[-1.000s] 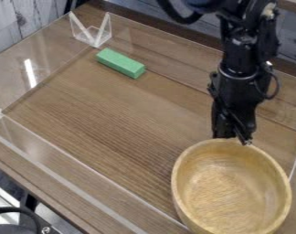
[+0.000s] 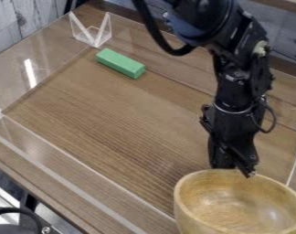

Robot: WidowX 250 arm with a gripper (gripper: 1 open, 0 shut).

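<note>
The black robot arm reaches down from the top, its gripper (image 2: 231, 160) low over the back rim of a large light wooden bowl (image 2: 236, 206) at the bottom right. The fingertips are at or near that rim; whether they touch it or hold anything, and how far apart they are, I cannot tell.
A green block (image 2: 120, 63) lies at the upper left, with a clear plastic object (image 2: 89, 32) behind it. The middle and left of the wooden table (image 2: 101, 119) are bare. A wall edge runs along the top right, and black cables lie at the bottom left corner.
The gripper has come toward the front, down the view, and the bowl has moved the same way, now partly out of frame at the bottom.
</note>
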